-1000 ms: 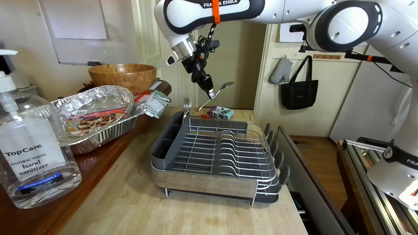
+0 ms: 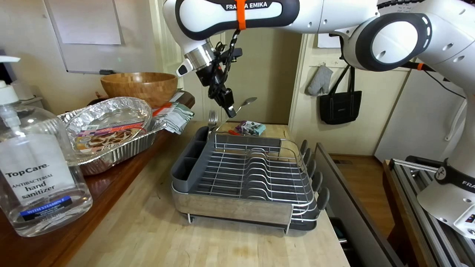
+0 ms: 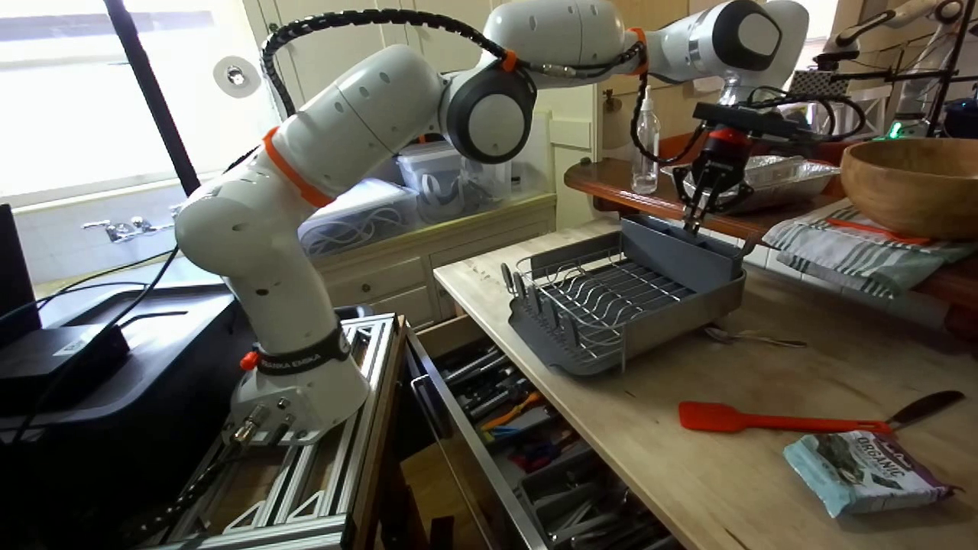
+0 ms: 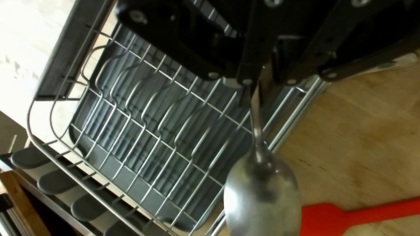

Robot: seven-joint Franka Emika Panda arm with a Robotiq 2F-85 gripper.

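Note:
A metal spoon (image 4: 262, 192) is held by its handle, with my gripper shut on it. Its bowl end points up and away from the rack in exterior view 1, where the spoon (image 2: 250, 101) is tilted and its handle slants down toward the grey utensil holder (image 2: 181, 175). Whether the handle's lower end is inside the holder, I cannot tell. A fork (image 2: 212, 118) stands in the holder's far compartment, just beside the spoon's handle. The wire dish rack (image 2: 256, 169) sits on the wooden counter below.
On the counter lie a red spatula (image 3: 779, 421), a snack packet (image 3: 866, 472) and another utensil (image 3: 756, 338) beside the rack. An open drawer (image 3: 495, 403) runs along the counter's edge. A wooden bowl (image 2: 140, 86) and foil trays (image 2: 109, 129) fill the raised ledge.
My gripper has moved left in exterior view 1 and slightly lower, carrying the spoon closer to the utensil holder and the fork. The rack has stayed in place.

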